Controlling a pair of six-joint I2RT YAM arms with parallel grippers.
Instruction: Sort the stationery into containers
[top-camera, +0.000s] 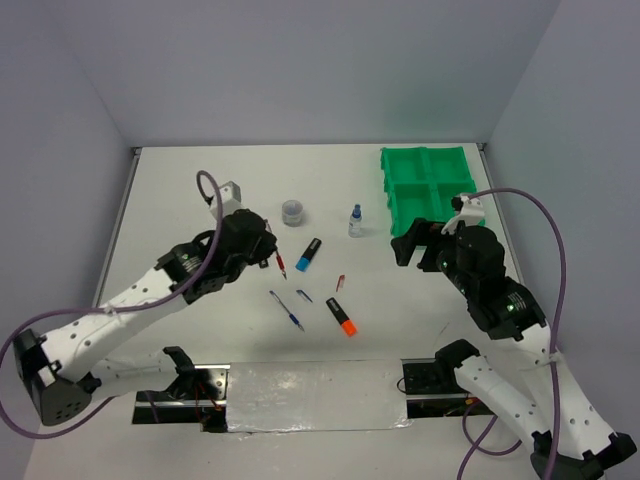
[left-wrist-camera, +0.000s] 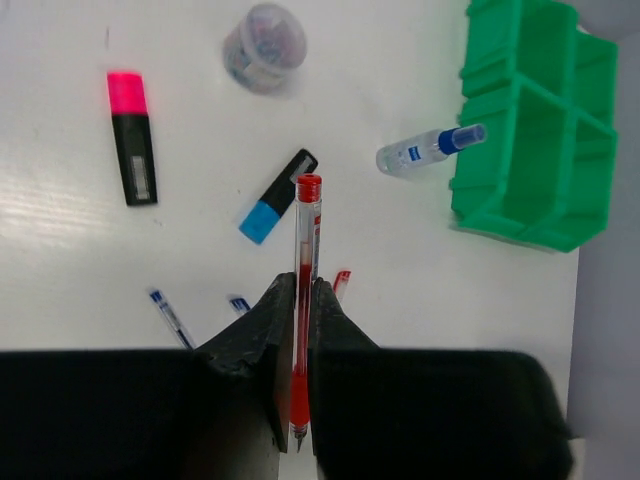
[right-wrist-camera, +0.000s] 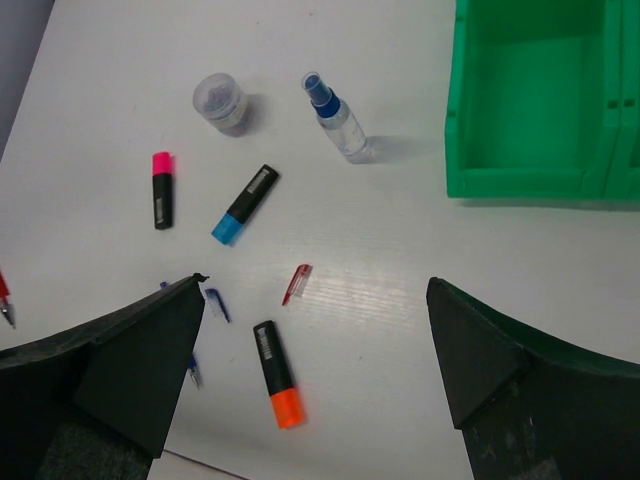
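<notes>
My left gripper is shut on an upright red pen (left-wrist-camera: 308, 230), raised over the table's left part. My right gripper is open above the table near the green compartment organizer (right-wrist-camera: 530, 95). On the table lie a pink highlighter (right-wrist-camera: 163, 190), a blue highlighter (right-wrist-camera: 245, 205), an orange highlighter (right-wrist-camera: 279, 375), a blue pen (left-wrist-camera: 175, 320) and small pieces including a blue cap and a red cap (right-wrist-camera: 297, 283). A clear round container (right-wrist-camera: 218, 100) stands at the back, with a spray bottle (right-wrist-camera: 341, 128) to its right.
Grey walls enclose the back and sides. Bare white table (top-camera: 175, 180) shows at the back left and between the organizer and the highlighters.
</notes>
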